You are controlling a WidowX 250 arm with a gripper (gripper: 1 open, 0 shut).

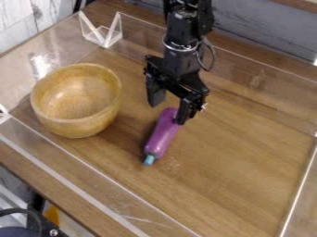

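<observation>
My black gripper (170,93) hangs over the middle of the wooden table, open, with its two fingers spread left and right. Just below it lies a purple cylindrical object (161,137) with a light blue tip, lying lengthwise toward the front. Its upper end is near the right finger; whether they touch I cannot tell.
A large tan bowl (73,112) sits at the left. A clear plastic V-shaped piece (102,31) stands at the back left. The table (235,167) is clear to the right and front. A dark cable or part shows at the bottom left edge.
</observation>
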